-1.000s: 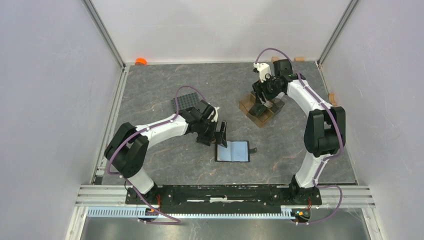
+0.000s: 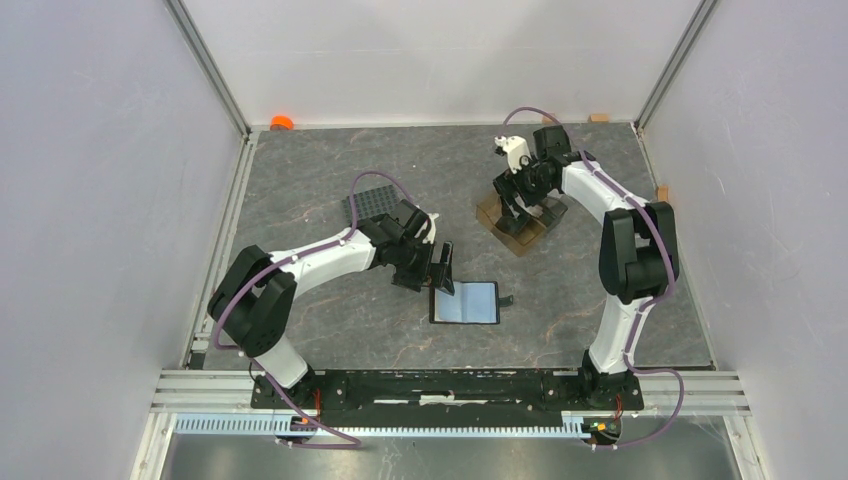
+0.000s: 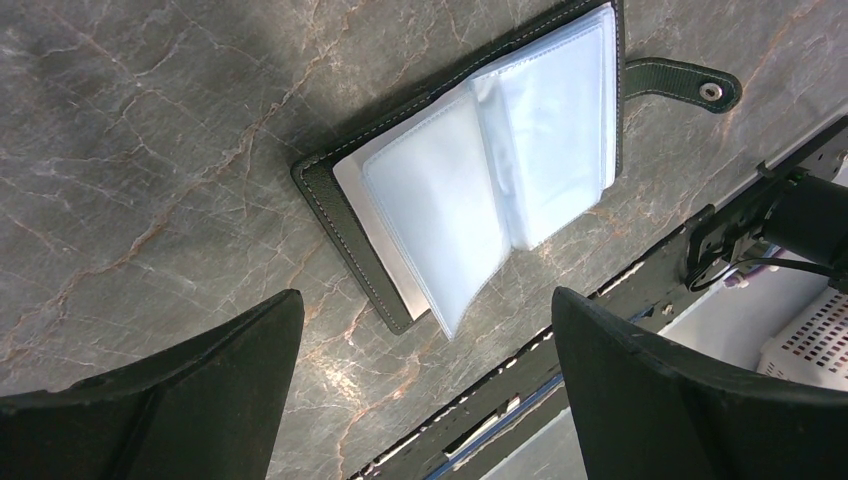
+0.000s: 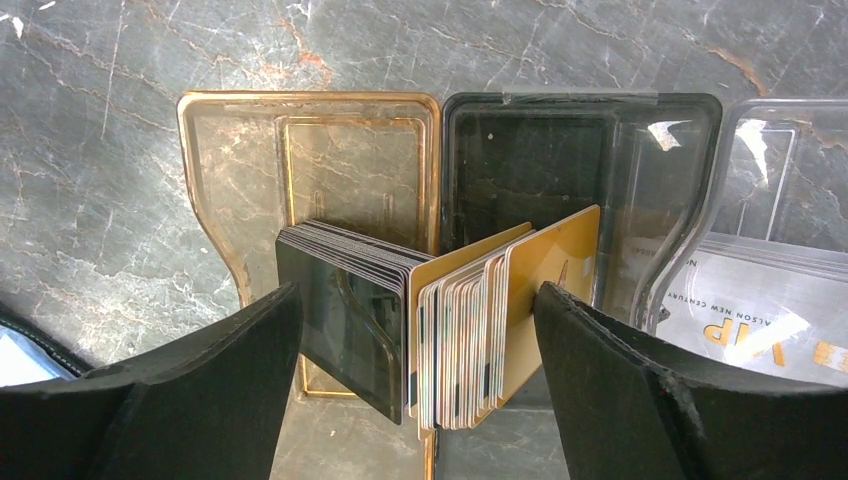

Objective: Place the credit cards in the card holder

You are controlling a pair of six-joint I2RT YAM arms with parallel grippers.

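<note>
A card holder (image 3: 440,200) with a dark green cover lies spread on the table, its clear sleeves showing. My left gripper is open above its near corner, nothing between the fingers. In the right wrist view, a stack of credit cards (image 4: 462,350), with a black card facing left and a gold card facing right, leans across two clear trays, one amber (image 4: 310,96) and one dark (image 4: 580,98). Over the stack, my right gripper stands open, one finger on each side; the right finger (image 4: 570,320) overlaps the gold card, and whether it touches cannot be told.
A third clear tray (image 4: 785,108) holds white cards (image 4: 750,310) at the right. In the top view a dark ridged pad (image 2: 370,203) lies behind the left arm, and an orange object (image 2: 282,122) sits at the back left. The table's front right is clear.
My right gripper has come down and slightly left toward the cards, its fingers spreading wider. The left arm and the holder have stayed put.
</note>
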